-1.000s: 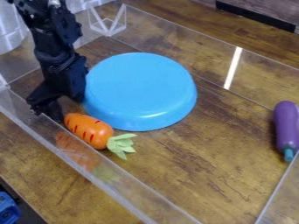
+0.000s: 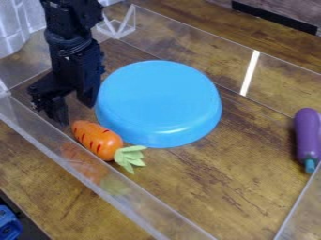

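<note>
The black gripper (image 2: 66,101) is low at the left, beside a blue upturned bowl or disc (image 2: 158,99) and just behind an orange toy carrot (image 2: 96,137) with green leaves. Its fingertips are dark and partly behind the clear wall, so whether they are open or shut is unclear.
A purple toy eggplant (image 2: 307,136) lies at the right. A clear plastic wall (image 2: 100,202) runs along the near left side, with a blue object (image 2: 7,223) outside it. The wooden floor (image 2: 232,187) is bare at the lower right and back.
The gripper has shifted slightly and its dark fingers sit a little differently beside the bowl. The carrot and bowl are nearly unchanged, the bowl shifted slightly right.
</note>
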